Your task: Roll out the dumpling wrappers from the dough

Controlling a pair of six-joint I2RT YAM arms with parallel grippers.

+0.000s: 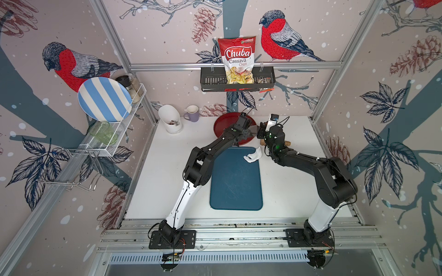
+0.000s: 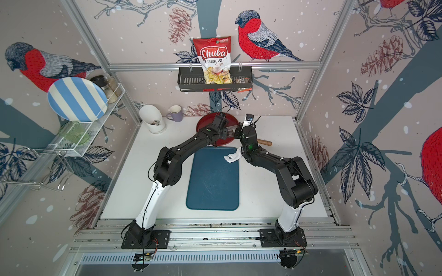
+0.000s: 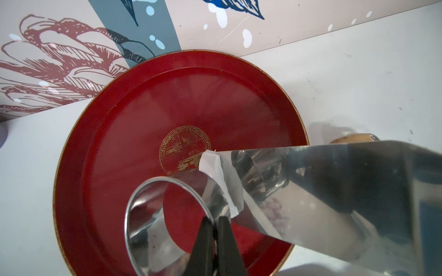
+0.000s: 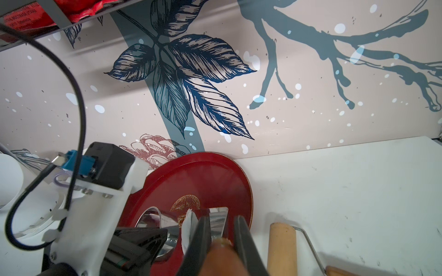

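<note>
In the left wrist view, my left gripper is shut on the thin rim of a metal ring [image 3: 133,232] over the red tray [image 3: 138,110]. A broad metal blade [image 3: 331,197] reaches in from the right, its end beside the ring. White dough [image 3: 223,181] hangs at that end, close against the ring's wall; whether they touch is unclear. My right gripper is shut on the blade's brown handle [image 4: 223,260]. On the blue board [image 1: 235,184] lies another crumpled white piece [image 1: 252,156], probably dough.
A wooden roller [image 4: 281,248] with a wire frame lies right of the tray. At the back left stand a white container [image 1: 171,120] and a mug [image 1: 191,113]. The hanging shelf [image 1: 237,87] is above the tray. The front of the board is clear.
</note>
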